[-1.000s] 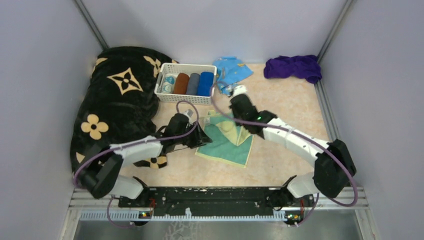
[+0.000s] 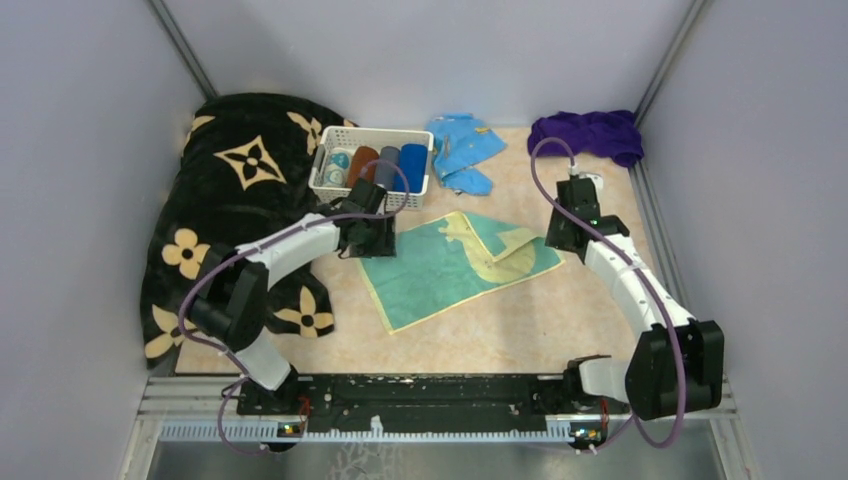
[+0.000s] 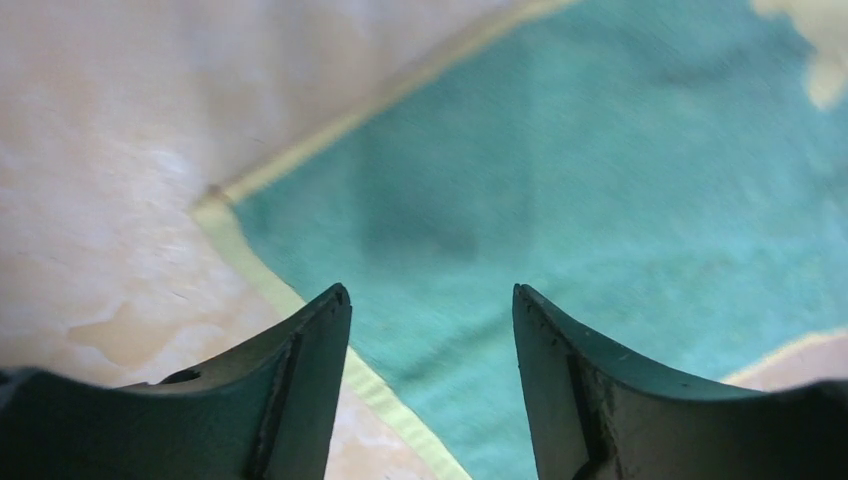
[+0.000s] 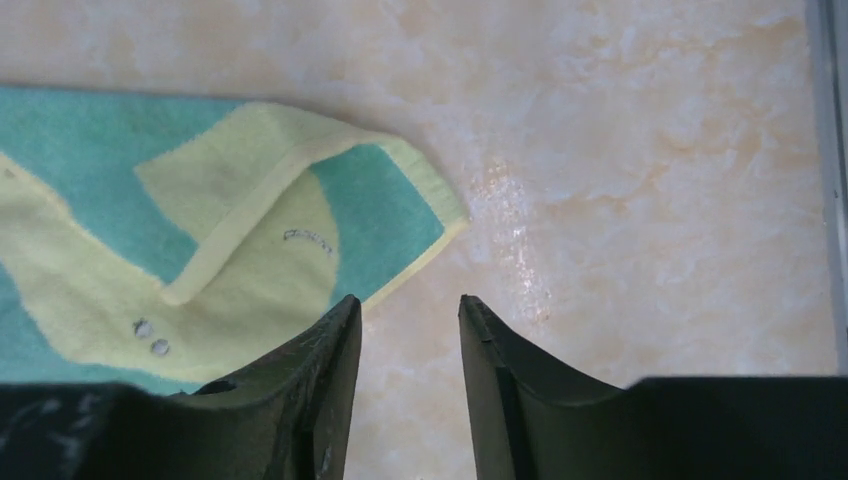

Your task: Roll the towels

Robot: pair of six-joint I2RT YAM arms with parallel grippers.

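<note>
A green towel [image 2: 425, 275] with a yellow border and a yellow animal figure lies spread at a slant on the table; its far right part is folded over. My left gripper stands open above the towel's left end, whose corner shows in the left wrist view with nothing between the fingers. Past the towel's right corner, my right gripper is open too, its fingers empty over bare table, with the folded flap [image 4: 215, 250] to the left in that view. A light blue towel [image 2: 460, 150] and a purple towel [image 2: 590, 135] lie crumpled at the back.
A white basket [image 2: 372, 200] at the back left holds a brown roll [image 2: 361, 165], a grey roll, a blue roll [image 2: 412, 165] and a patterned one. A black cloth with tan flowers [image 2: 215, 215] covers the left side. The table's front right is bare.
The towel has been drawn out to the right and turned, and now lies flatter. My right gripper went far right, off the towel. My left gripper moved toward the back.
</note>
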